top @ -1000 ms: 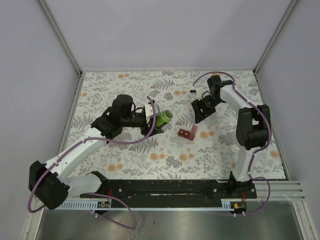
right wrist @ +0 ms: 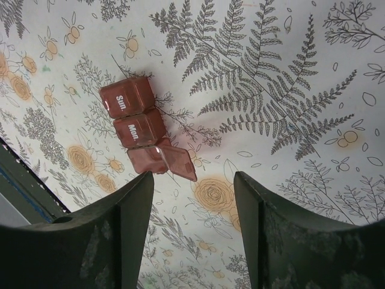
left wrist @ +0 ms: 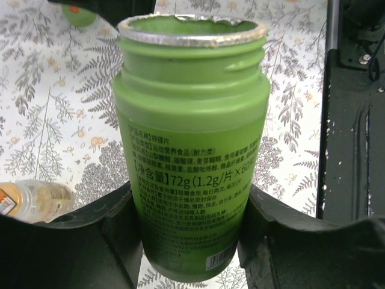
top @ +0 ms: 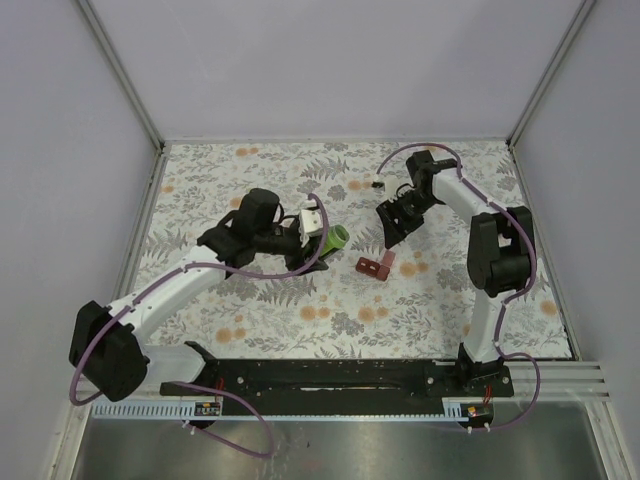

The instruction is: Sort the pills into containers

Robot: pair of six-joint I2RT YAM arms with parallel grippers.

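My left gripper (top: 318, 256) is shut around a green bottle (left wrist: 192, 138); in the left wrist view its mouth is uncapped and at the top. The inside cannot be seen. In the top view the bottle leans to the right, left of the small brown-red pill box (top: 368, 267). The right wrist view shows the box with "Sun." and "Mon." lids (right wrist: 133, 111) closed and a third lid (right wrist: 179, 162) standing up. My right gripper is open beside that raised lid, nothing between its fingers.
A clear jar (left wrist: 42, 201) lies or stands left of the bottle in the left wrist view. A round green thing (left wrist: 79, 15) shows at that view's top. The patterned cloth (top: 290, 330) is bare in front of the box.
The left arm has shifted slightly to the right with the bottle. My right gripper went a little left. The pill box has stayed in place.
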